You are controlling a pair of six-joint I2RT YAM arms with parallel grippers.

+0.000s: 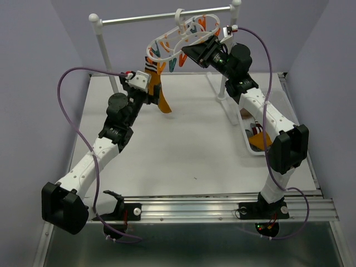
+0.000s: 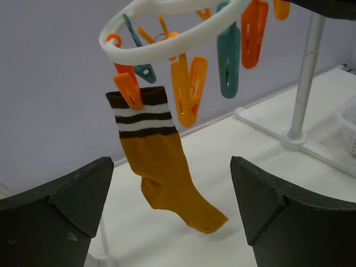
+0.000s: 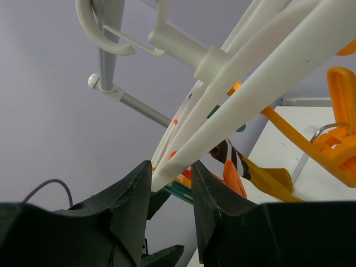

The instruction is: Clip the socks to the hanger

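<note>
The hanger [image 1: 167, 41], a white plastic ring with coloured clips, hangs from the rail. An orange sock [image 2: 158, 161] with brown and white stripes hangs under clips at its left, beside an orange clip [image 2: 189, 92]. My left gripper [image 1: 150, 94] is open just below and in front of the sock, which shows between its fingers in the left wrist view, with nothing held. My right gripper is shut on the white rim of the hanger ring at its front right.
A white stand [image 1: 104, 50] frames the work. A basket [image 1: 250, 150] holding more socks sits at the right of the white table [image 1: 183, 150]. The middle of the table is clear.
</note>
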